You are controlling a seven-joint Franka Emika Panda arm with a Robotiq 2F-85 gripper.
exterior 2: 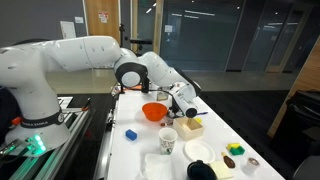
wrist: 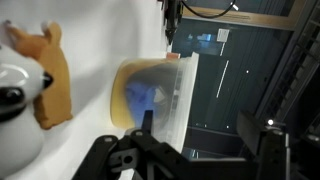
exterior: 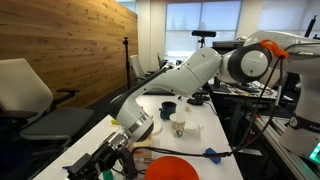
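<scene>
In the wrist view my gripper faces a clear-walled container [wrist: 186, 90], its dark fingers [wrist: 268, 148] apart at the bottom of the picture. Inside the container lies something blue [wrist: 140, 97], beyond the left finger; I see nothing clasped. A black-and-white panda toy [wrist: 18, 112] and an orange-brown figure [wrist: 50, 75] are to the left. In the first exterior view the gripper [exterior: 100, 163] is low at the table's near end, its fingertips too small to make out clearly, close to a green object [exterior: 107, 174].
An orange-red bowl [exterior: 173, 168] stands beside the arm. A patterned cup [exterior 2: 166, 143], a white plate [exterior 2: 200, 150], a blue item [exterior 2: 131, 135] and a tan box [exterior 2: 188, 128] share the white table. Chairs [exterior: 75, 125] stand along one side.
</scene>
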